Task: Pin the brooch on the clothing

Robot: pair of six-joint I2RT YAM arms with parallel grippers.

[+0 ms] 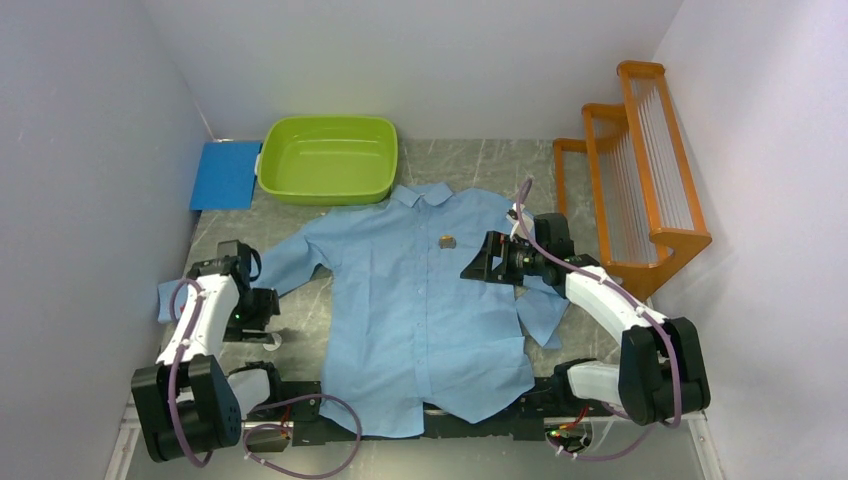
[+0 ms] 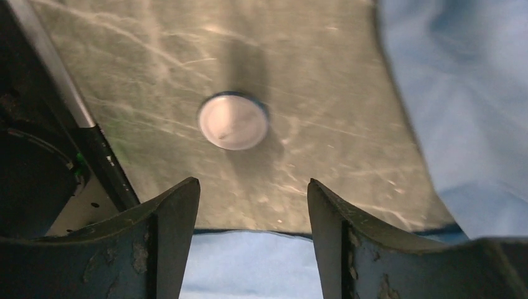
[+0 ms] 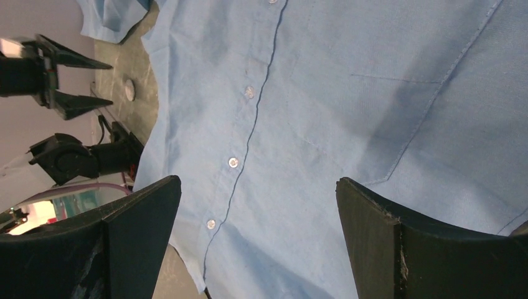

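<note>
A blue button-up shirt lies spread over the table, its front facing up. On its upper chest rests a small gold and grey brooch. A round pale disc lies flat on bare table left of the shirt. Over it, in the left wrist view, my left gripper hangs with fingers apart and empty; the disc is ahead of the fingertips, untouched. My right gripper is open above the shirt's chest, to the right of the brooch. Cloth and buttons show beneath it in the right wrist view.
A green basin stands at the back, beside a blue board. A wooden rack occupies the back right. Bare grey table shows between the shirt's left side and my left arm.
</note>
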